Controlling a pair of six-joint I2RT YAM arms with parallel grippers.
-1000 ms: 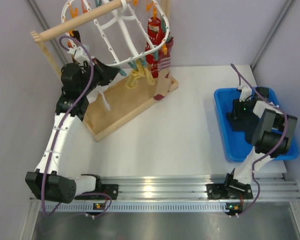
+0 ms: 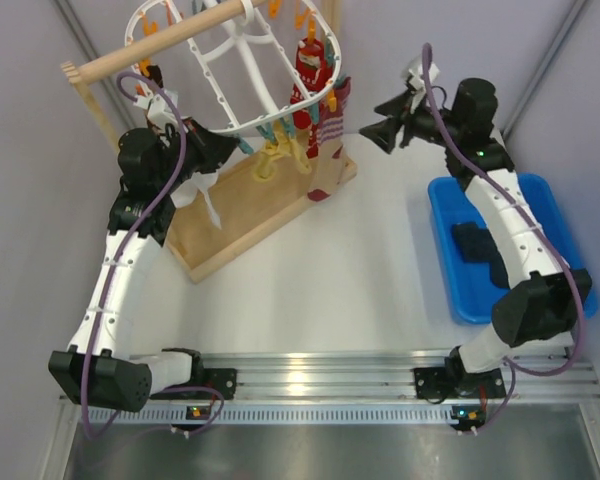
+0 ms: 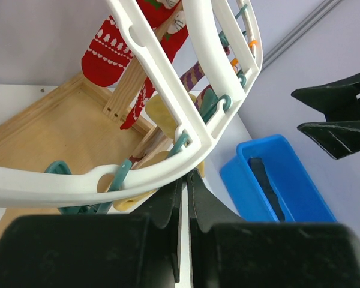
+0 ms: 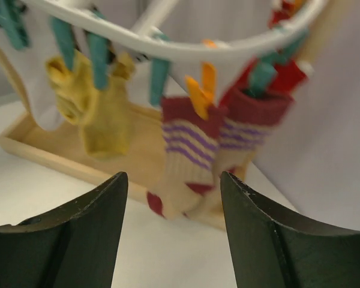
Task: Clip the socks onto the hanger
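The round white hanger (image 2: 337,65) hangs from a wooden bar, with clips around its ring. My left gripper (image 2: 225,148) is shut on the ring's near lower edge, its fingers (image 3: 165,201) meeting just under the white rim. Clipped socks include a yellow one (image 2: 280,155), a striped one with a red toe (image 4: 189,156), a red patterned one (image 3: 108,53) and a white one (image 2: 208,190). To the right of the hanger my right gripper (image 2: 378,122) stands open, empty between its fingers. Dark socks (image 2: 477,240) lie in the blue bin (image 2: 442,250).
A wooden base frame (image 2: 240,250) sits on the white table (image 2: 350,280) below the hanger. The table between this base and the bin is clear. The clips at the hanger's far left are partly hidden by my left arm (image 2: 130,275).
My right gripper has risen out of the blue bin and swung left toward the hanger, its fingers now apart and empty. The dark socks stay in the bin. The left arm holds still.
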